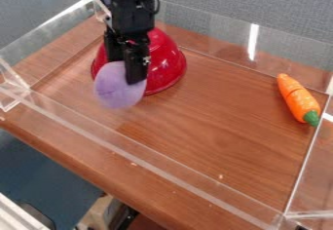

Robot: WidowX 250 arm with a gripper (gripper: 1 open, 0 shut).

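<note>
My black gripper (128, 57) reaches down from the top, over a light purple rounded object (120, 90) at the left of the wooden surface, touching or very close to its upper part. Whether the fingers are shut on it cannot be seen clearly. A shiny red dome-like object, perhaps an upturned bowl (166, 63), sits just behind the gripper and the purple object, partly hidden by them.
An orange carrot (297, 96) with a green end lies at the right of the wooden surface (208, 146). Clear low walls surround the surface. The middle and front are bare.
</note>
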